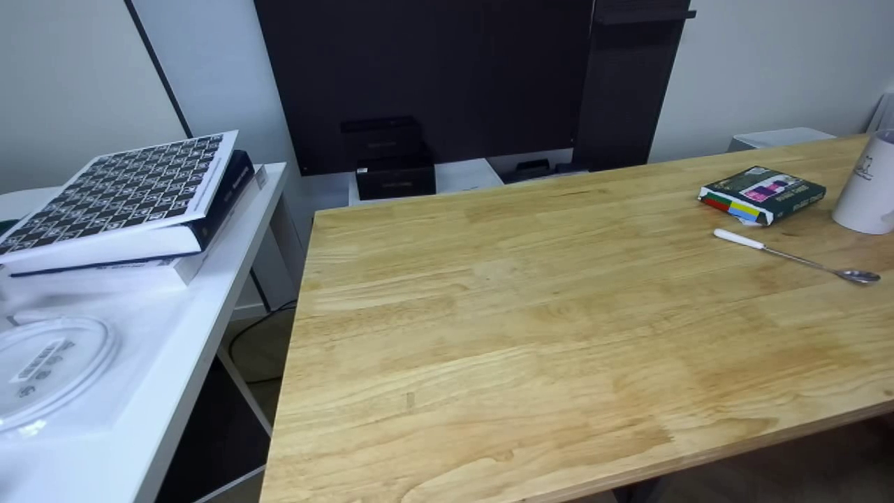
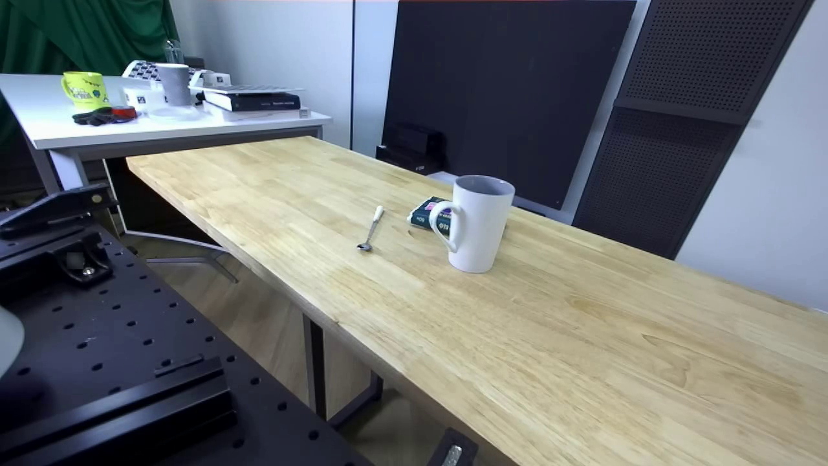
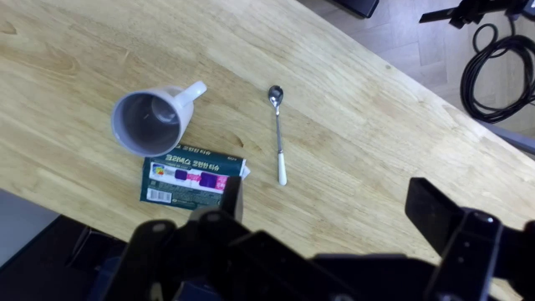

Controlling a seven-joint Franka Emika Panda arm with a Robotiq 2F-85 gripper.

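Note:
In the wrist view my gripper hangs over the wooden table, open, its two dark fingers wide apart with bare wood between them. Past the fingertips lies a spoon with a metal bowl and a white handle. A tall white mug stands upright, its grey inside facing the wrist camera and its handle on the spoon's side. Beside the mug is a dark green box with a printed label, one corner hidden by the left finger. Exterior view 2 has the mug in front of the box. Neither exterior view includes my gripper.
The wooden table is bare across its left part. A white table with stacked books stands to its left, across a gap. Black cables lie on the floor beyond the table edge.

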